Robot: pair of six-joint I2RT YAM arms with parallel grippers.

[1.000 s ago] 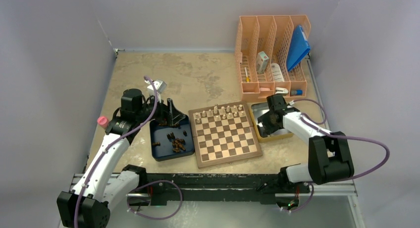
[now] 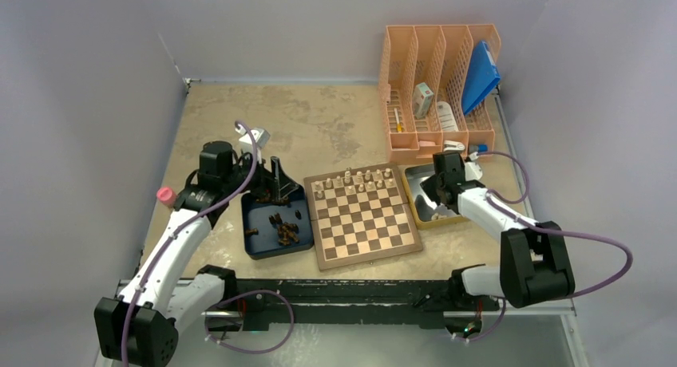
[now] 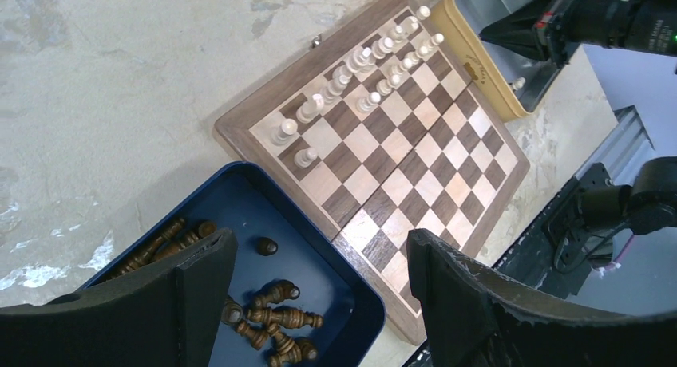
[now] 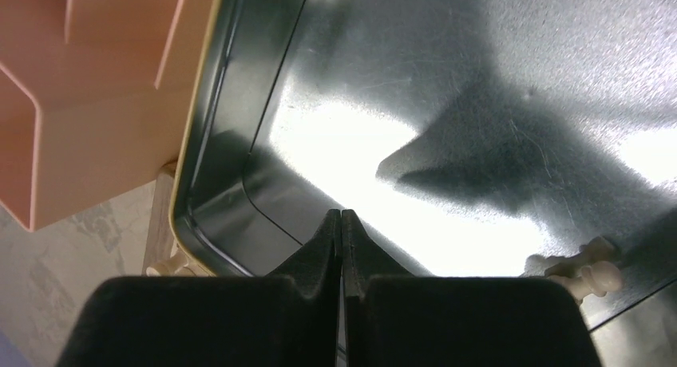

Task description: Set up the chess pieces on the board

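The chessboard [image 2: 363, 223] lies mid-table. Light pieces [image 3: 343, 76] stand along its far edge; in front is a row of pawns, with a bare stretch between the leftmost pawn [image 3: 305, 156] and the others. Over the metal tray with a tan rim [image 2: 447, 222], my right gripper is shut, its tips together and nothing between them. Light pieces [image 4: 589, 279] lie in that tray, right of the fingers. My left gripper hangs open above the blue tray [image 3: 227, 173], nothing between its fingers. Dark pieces [image 3: 283, 315] lie jumbled in it.
A pink divided rack [image 2: 415, 72] stands behind the right tray, close to its far rim, holding a blue folder [image 2: 481, 78] and small items. Both trays sit close against the board's sides. Bare table [image 2: 279, 112] stretches behind the board and blue tray.
My right gripper has shifted a little toward the far side of the metal tray. Its fingers have closed without catching any of the light pieces in that tray. The left arm has barely moved, and the pieces on the board look the same.
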